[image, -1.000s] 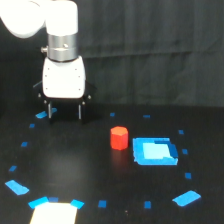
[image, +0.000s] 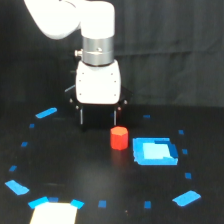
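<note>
A small red block sits on the black table near the centre. My gripper hangs upright behind and a little to its left, with its dark fingers spread wide. No object shows between them. Right of the block lies a blue square outline with a white patch inside. The block stands outside this outline, a short gap from its left edge.
Blue tape strips and small blue marks dot the black tabletop. A pale box-like thing stands at the front left edge. Open tabletop lies left of and in front of the block.
The arm and gripper have moved right, closer to the red block. The fingers remain spread. The block and the blue outline have stayed in place.
</note>
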